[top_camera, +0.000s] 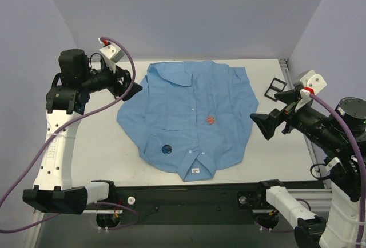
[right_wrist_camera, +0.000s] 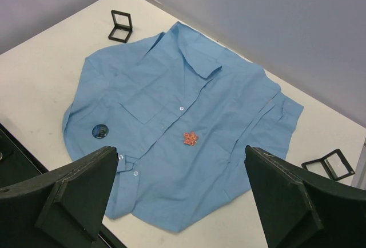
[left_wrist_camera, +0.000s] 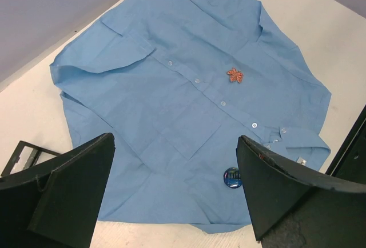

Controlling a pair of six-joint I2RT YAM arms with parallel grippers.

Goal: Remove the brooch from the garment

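A blue button-front shirt (top_camera: 171,105) lies spread on the white table. An orange leaf-shaped brooch (top_camera: 210,119) (left_wrist_camera: 235,75) (right_wrist_camera: 190,138) rests on its chest, beside the row of buttons. A dark round item (top_camera: 167,149) (left_wrist_camera: 232,178) (right_wrist_camera: 100,131) sits lower on the opposite side of the front. My left gripper (top_camera: 127,86) is open above the shirt's left side, with nothing between its fingers. My right gripper (top_camera: 270,116) is also open, raised at the right edge of the shirt, its fingers empty.
Black bracket stands (top_camera: 275,88) (right_wrist_camera: 120,27) stand on the table beside the shirt at both sides. Walls border the back and sides. Bare table (top_camera: 97,145) shows around the shirt, and a dark rail runs along the front edge.
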